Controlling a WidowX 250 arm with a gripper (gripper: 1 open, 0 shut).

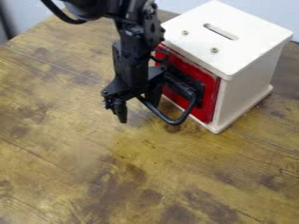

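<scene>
A white wooden box point(246, 83) with a slot on its top stands at the upper right. Its red front point(208, 103) faces left and is partly hidden by my arm, its black cables and dark parts. My black gripper point(117, 107) hangs just left of that front, pointing down over the wooden table. Whether its fingers are open or shut is hard to make out.
The table point(59, 157) is clear to the left and in the foreground. A pale wall or edge shows at the top left.
</scene>
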